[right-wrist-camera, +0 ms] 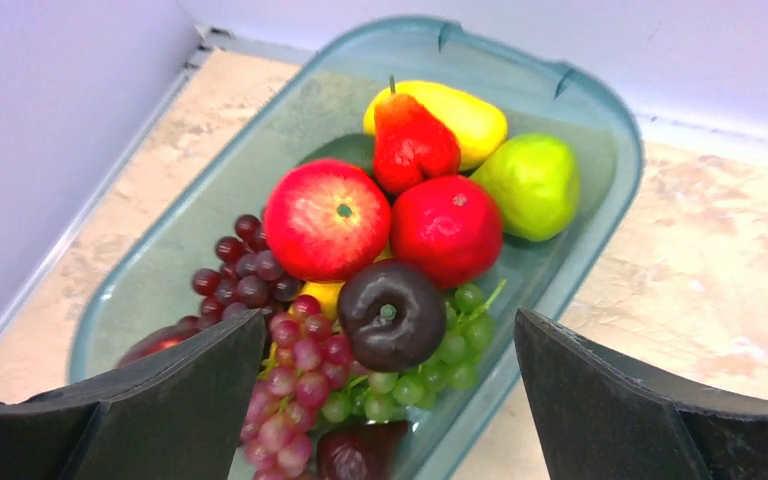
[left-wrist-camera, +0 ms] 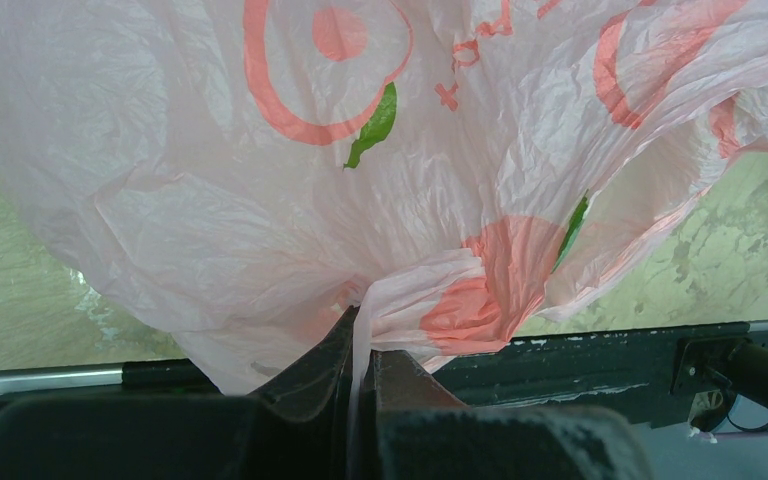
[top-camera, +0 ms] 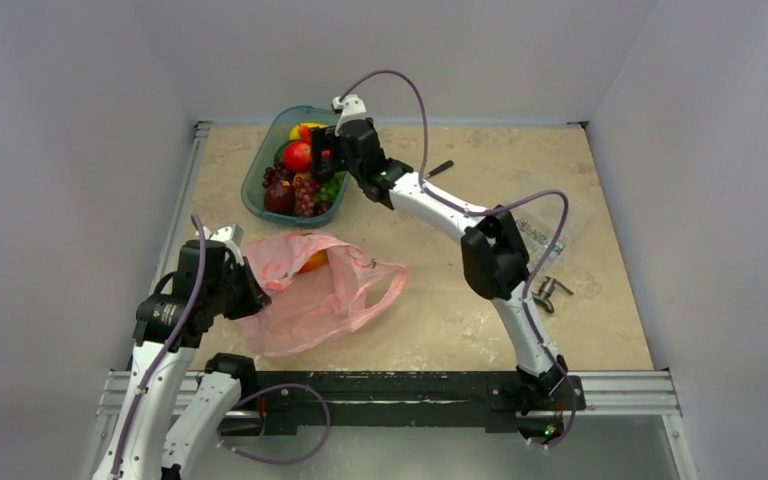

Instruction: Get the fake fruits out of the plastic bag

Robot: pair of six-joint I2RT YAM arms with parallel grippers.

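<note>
A pinkish plastic bag (top-camera: 305, 310) with red print lies crumpled on the table, an orange fruit (top-camera: 314, 262) visible at its upper opening. My left gripper is shut on a fold of this film, which passes between its fingers at the bag's left side. Over the teal basket (top-camera: 248, 178) my right gripper stands open, its fingers apart and empty. Below them in the right wrist view, a dark purple round fruit (right-wrist-camera: 390, 285) rests on green grapes (right-wrist-camera: 452, 348) beside red grapes (right-wrist-camera: 295, 400). Two red round fruits (right-wrist-camera: 328, 220) lie behind it.
More fruits fill the basket, among them a red pear (right-wrist-camera: 415, 150) and a green fruit (right-wrist-camera: 532, 185). A clear parts box (top-camera: 560, 220) and a metal tool (top-camera: 548, 293) lie at the right. The table's back right corner is bare.
</note>
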